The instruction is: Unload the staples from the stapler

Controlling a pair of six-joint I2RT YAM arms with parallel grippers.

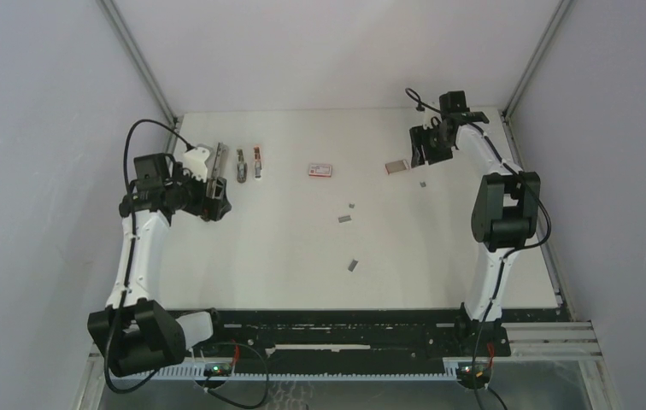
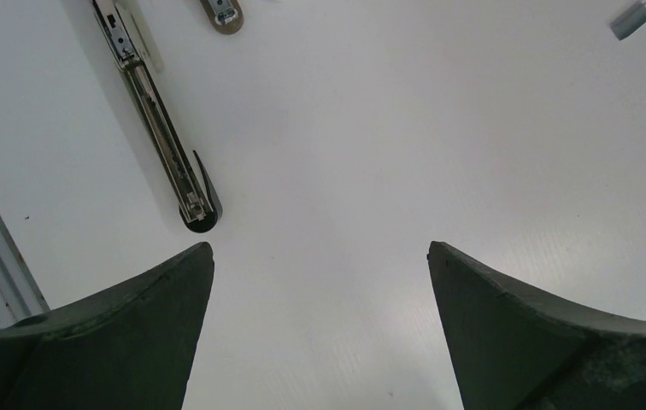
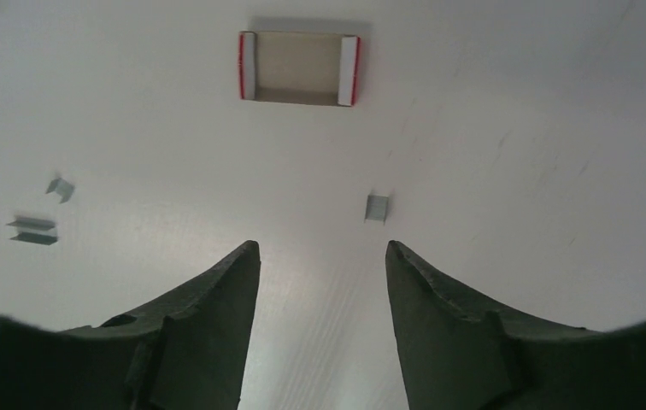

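Observation:
A long dark stapler point(image 2: 153, 120) lies on the table, its upper part raised so that the metal channel shows. In the top view my left gripper point(image 1: 215, 203) hangs over the near part of the stapler point(image 1: 219, 159), hiding some of it. The left wrist view shows this gripper wide open and empty, with the stapler beyond its left finger. My right gripper point(image 1: 421, 147) is by the open box tray point(image 1: 396, 166). In the right wrist view that gripper is part open and empty. Ahead of it is a short staple strip point(image 3: 377, 208).
Two smaller staplers, one dark point(image 1: 241, 166) and one reddish point(image 1: 257, 162), lie right of the long one. A red and white box point(image 1: 320, 170) sits at the back middle. Loose staple strips point(image 1: 344, 219) are scattered mid-table. The front of the table is mostly clear.

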